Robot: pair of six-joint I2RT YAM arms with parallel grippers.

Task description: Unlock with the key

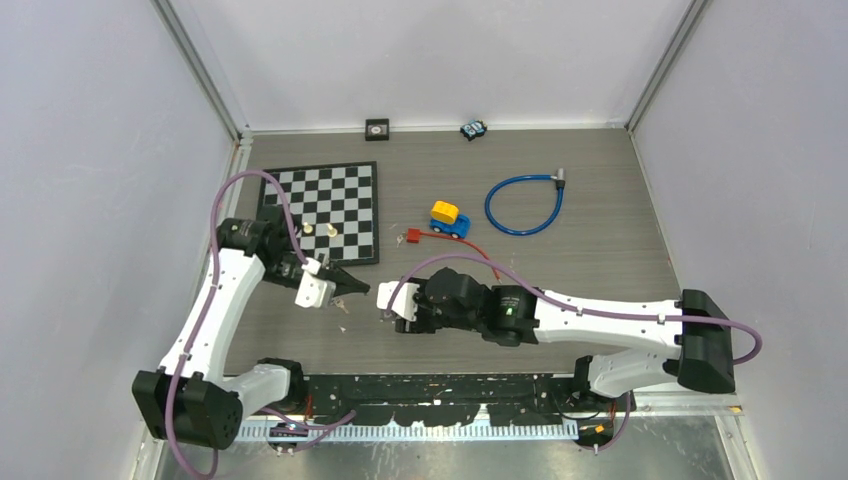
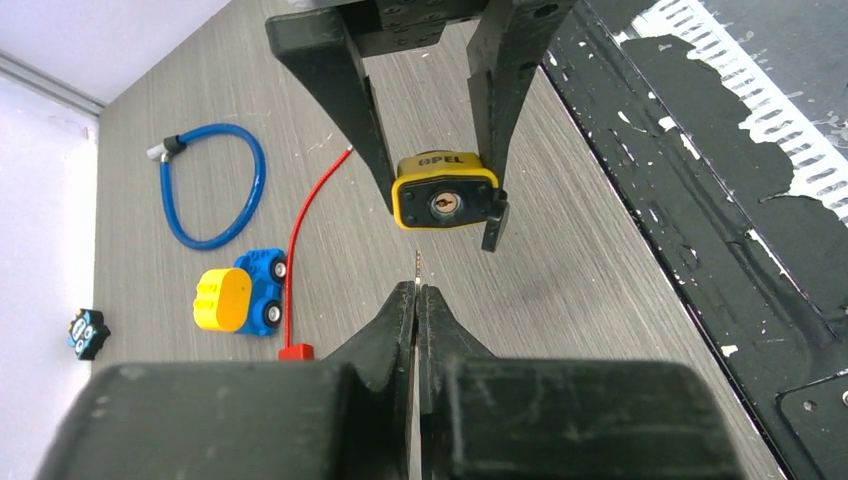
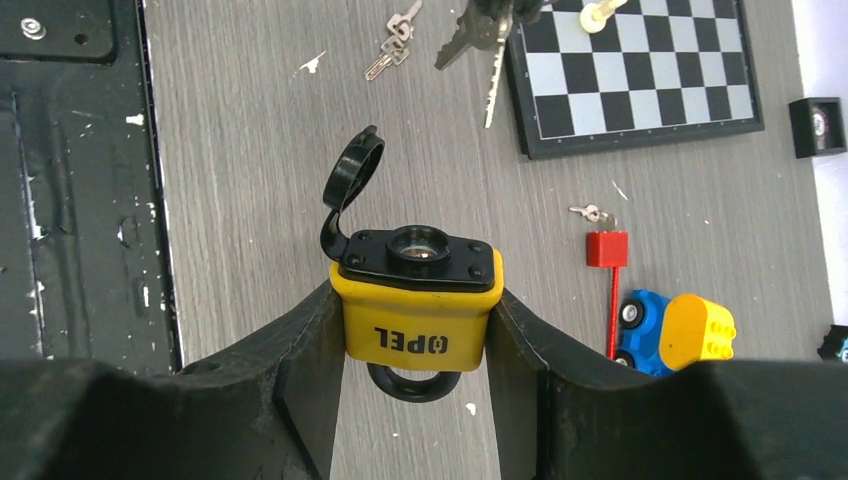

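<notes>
A yellow padlock (image 3: 415,320) marked OPEL is clamped between the fingers of my right gripper. Its keyhole (image 2: 445,204) faces the left wrist camera, and the black cover (image 3: 352,170) is flipped open. My left gripper is shut on a thin key (image 2: 418,264), seen nearly end-on with its blade pointing out beyond the fingertips. The key tip is apart from the padlock, appearing below and a little left of the keyhole in the left wrist view. From the right wrist, the key blade (image 3: 495,88) shows near the top edge.
Loose keys (image 3: 393,45) lie on the table beneath the arms. The chessboard (image 1: 330,205) is behind the left arm. A toy truck (image 1: 448,222), red cable (image 1: 470,242) and blue hose lock (image 1: 520,232) lie farther back. The right side of the table has the blue hose lock on it.
</notes>
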